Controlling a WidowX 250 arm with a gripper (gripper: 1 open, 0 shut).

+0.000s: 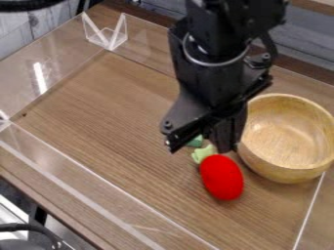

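Observation:
The dark robot gripper (204, 137) hangs over the middle of the table, above and left of a red oval object (222, 179). Whether its fingertips are open or shut is hard to see from this angle. Small green pieces (201, 154) show just below the gripper, partly hidden by it. A wooden bowl (294, 156) stands to the right, beside the red object.
A white wire-like holder (107, 32) stands at the back left. The wooden table (92, 137) is clear on the left and front. Black cables lie at the lower left edge.

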